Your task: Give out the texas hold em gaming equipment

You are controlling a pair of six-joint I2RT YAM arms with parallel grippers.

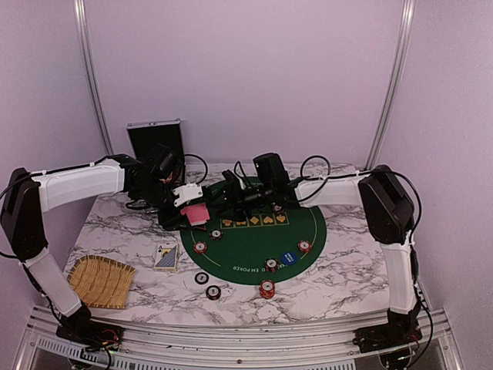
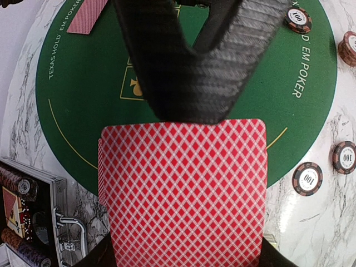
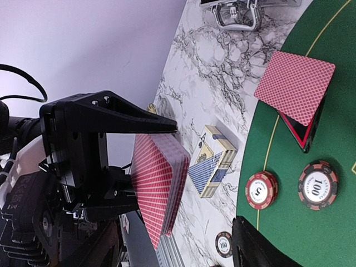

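A red checked card deck is held upright in my left gripper [image 1: 187, 216], above the left side of the green poker mat [image 1: 254, 254]; its edge shows in the right wrist view [image 3: 172, 194]. My right gripper [image 1: 235, 202] stands open over the mat beside it, nothing between its fingers. Below it, red-backed cards [image 3: 295, 83] lie on the mat. Poker chips [image 1: 200, 247] are spread on and around the mat, with a red stack [image 1: 267, 288] in front.
A blue-patterned card box [image 1: 166, 257] lies left of the mat, a wooden tray [image 1: 100, 281] at front left. An open chip case [image 1: 154, 132] stands at the back left. The marble table is clear at right.
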